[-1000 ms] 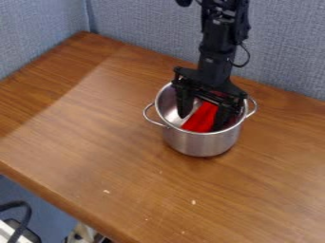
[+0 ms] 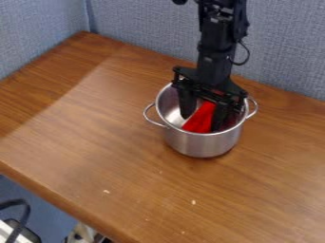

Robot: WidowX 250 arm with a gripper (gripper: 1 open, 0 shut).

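A silver metal pot [image 2: 200, 142] with two wire handles stands on the wooden table, right of centre. Inside it lies a red object [image 2: 200, 117]. My black gripper [image 2: 204, 106] reaches down into the pot from above, its lower parts over and around the red object; whether it touches or grips it is hidden among the dark parts and the rim.
The wooden table [image 2: 89, 123] is clear to the left and in front of the pot. Grey padded walls stand at the back and left. Cables and floor show beyond the table's near left edge.
The gripper has shifted slightly within the pot, and the red object appears more upright and more covered by the gripper's dark parts.
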